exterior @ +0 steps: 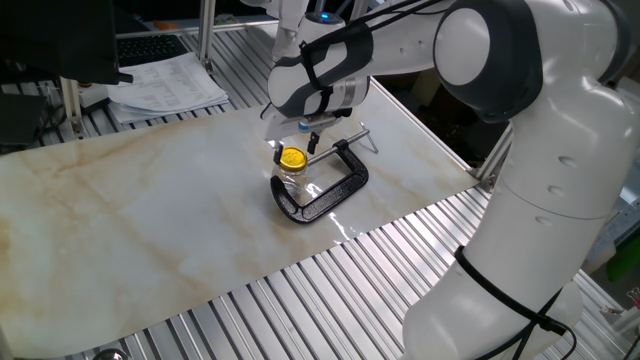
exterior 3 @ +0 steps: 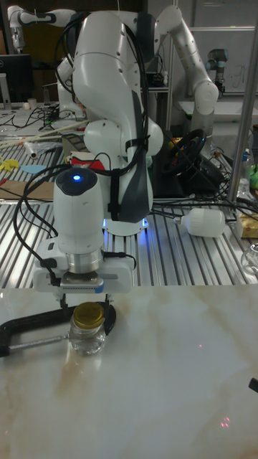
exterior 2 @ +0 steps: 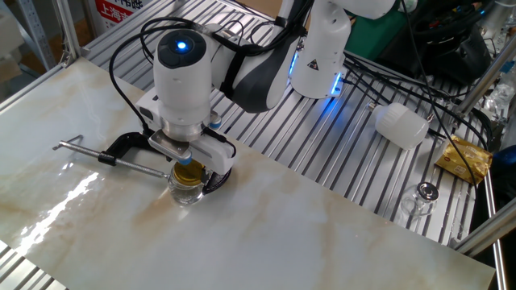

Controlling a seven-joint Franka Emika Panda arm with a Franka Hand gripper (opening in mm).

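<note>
A clear glass jar with a yellow lid stands upright on the marble-patterned board. My gripper is directly over it, pointing down, fingers open. One black finger hangs on either side of the lid, and exterior view 3 shows the fingers spread wider than the lid, with gaps. A black C-clamp lies flat around the jar, its frame passing close by, its screw bar ending near the glass. In exterior view 2 the gripper body hides part of the lid and clamp.
Most of the marble-patterned board is bare. On the slatted table beyond it, exterior view 2 shows a white bulb-shaped object, a small glass jar and a gold packet. Papers lie at the far left.
</note>
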